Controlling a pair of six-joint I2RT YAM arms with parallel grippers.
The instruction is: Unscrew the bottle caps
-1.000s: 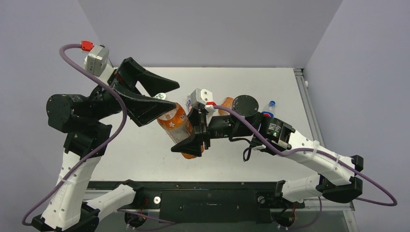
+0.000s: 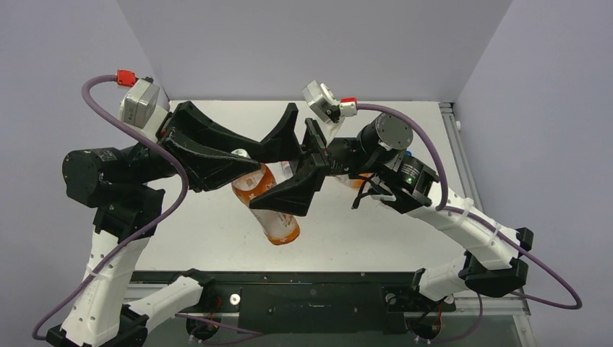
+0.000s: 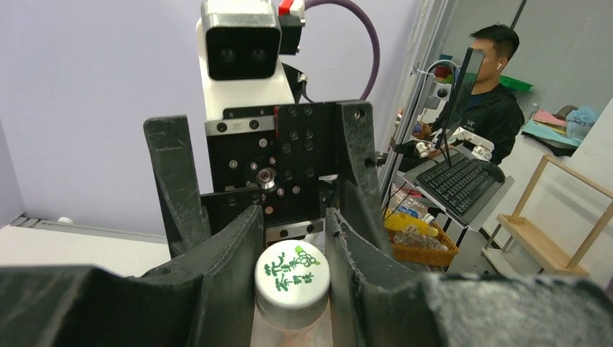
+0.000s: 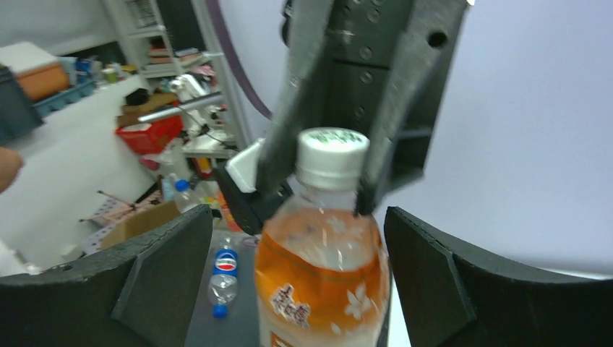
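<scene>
An orange-labelled bottle [image 2: 278, 223] hangs tilted in the air, its white cap [image 3: 292, 278] with green print still on its top. My left gripper is shut on the bottle's top end, a finger on each side just around the cap and neck. In the right wrist view the bottle [image 4: 318, 289] stands between the widely spread fingers of my right gripper, with room beside it. From above, the right gripper [image 2: 275, 170] shows open, its fingertips reaching to either side of the bottle.
Behind the right gripper another orange-labelled bottle [image 2: 353, 181] lies on the white table [image 2: 347, 238], partly hidden. A blue-capped bottle [image 4: 223, 278] lies farther off in the right wrist view. The table's front is clear.
The left gripper's fingers have closed in on the bottle's top. My right gripper has opened and turned, and its arm has shifted; the bottle stays up in the left gripper.
</scene>
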